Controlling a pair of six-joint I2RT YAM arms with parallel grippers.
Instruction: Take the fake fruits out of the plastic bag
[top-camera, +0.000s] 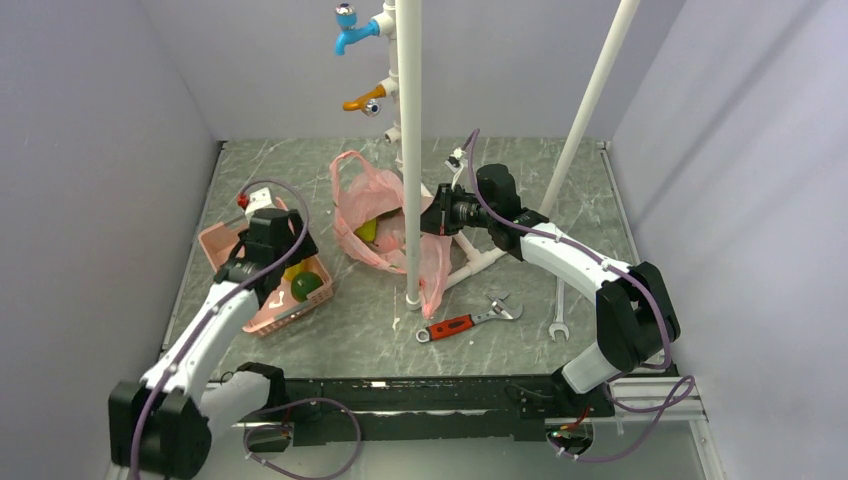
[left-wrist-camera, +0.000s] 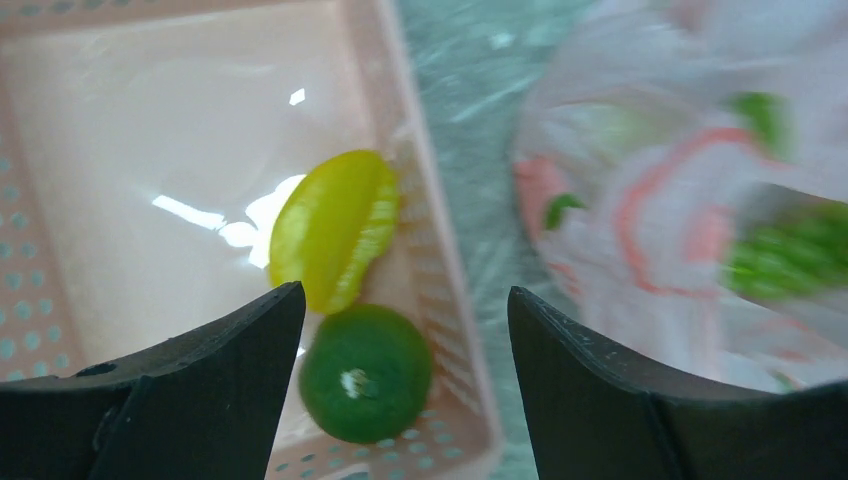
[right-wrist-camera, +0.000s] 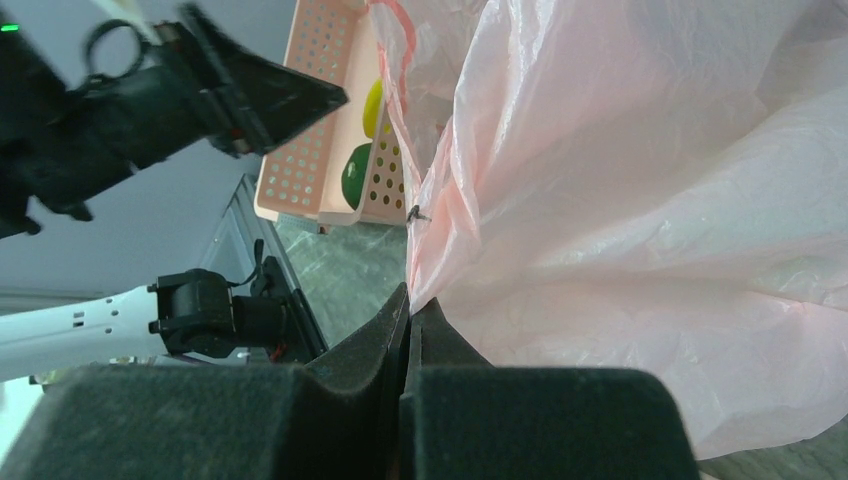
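Observation:
A pink plastic bag (top-camera: 372, 200) lies open on the table, with a yellow fruit (top-camera: 367, 230) visible inside; in the left wrist view, green pieces (left-wrist-camera: 795, 250) show blurred within it. My right gripper is shut on a gathered fold of the bag's film. Over the pink basket (top-camera: 268, 323) hangs my left gripper, open, nothing between its fingers. Inside the basket a yellow fruit (left-wrist-camera: 335, 230) lies touching or close beside a dark green round fruit (left-wrist-camera: 365, 375), both below the left fingers.
A white upright pipe (top-camera: 412, 150) stands in front of the bag, with taps (top-camera: 366, 98) behind. An adjustable wrench (top-camera: 470, 323) and a spanner (top-camera: 559, 315) lie at the front right. Bare table (top-camera: 350, 320) lies between basket and wrench.

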